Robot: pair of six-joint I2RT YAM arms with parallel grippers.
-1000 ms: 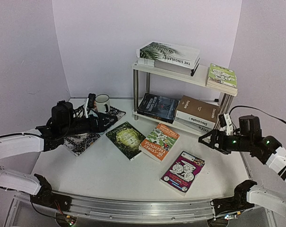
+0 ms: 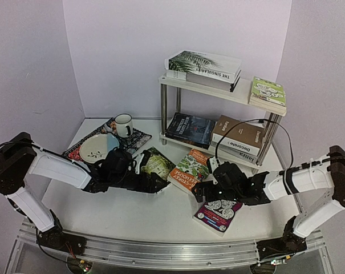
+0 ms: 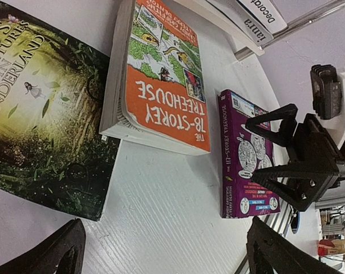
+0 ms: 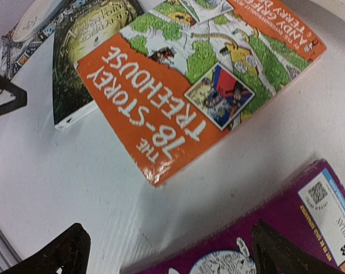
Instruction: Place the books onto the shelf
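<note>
Three books lie loose on the white table: a dark green Wonderland book (image 3: 47,114), the orange 78-Storey Treehouse (image 4: 178,97) and the purple 117-Storey Treehouse (image 3: 240,160) at front right. My left gripper (image 2: 152,181) hangs over the green book's near right part, its fingers apart at the bottom of the left wrist view. My right gripper (image 2: 202,191) is low between the orange and purple books, its fingers wide apart in both wrist views. Neither shows anything held.
A two-tier shelf (image 2: 172,81) with stacked books stands at the back right. A mug (image 2: 124,124) and plate (image 2: 93,147) sit on a patterned mat at back left. Bare table lies at front left.
My left gripper has moved from over the mat down and right onto the green book's area. My right gripper has swung left toward the orange and purple books. The books look unmoved.
</note>
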